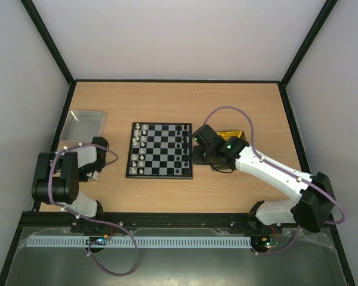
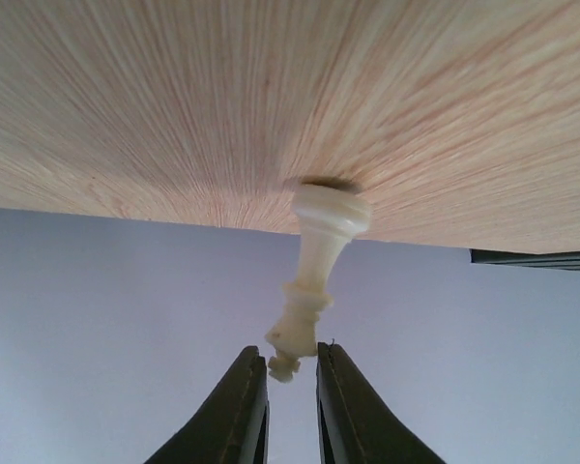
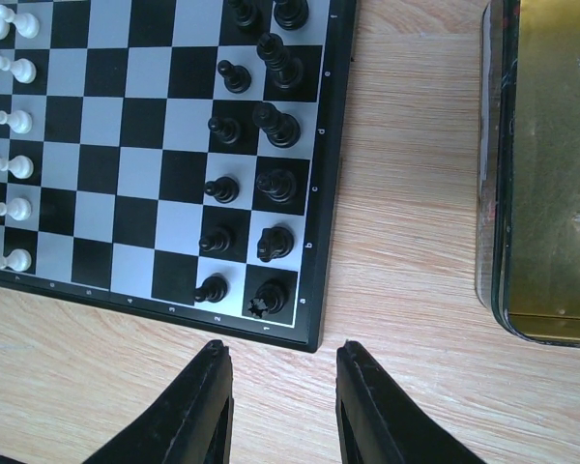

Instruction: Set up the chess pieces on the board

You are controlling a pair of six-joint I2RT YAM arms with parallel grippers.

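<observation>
A tall white chess piece (image 2: 314,256), a king or queen, has its base on the bare wood in the left wrist view, off the board. Its head lies at the mouth of my left gripper, whose fingers are closed on it. In the top view the left arm is low over the table left of the chessboard (image 1: 129,174). My right gripper is open and empty, just off the board's corner. Black pieces (image 3: 276,186) stand in two columns along the right side, white pieces (image 3: 19,121) opposite.
A clear bin (image 1: 83,125) sits at the back left and looks empty. A gold-bottomed tray (image 3: 561,193) stands right of the board, partly under the right arm. Bare wood lies between the left arm and the board.
</observation>
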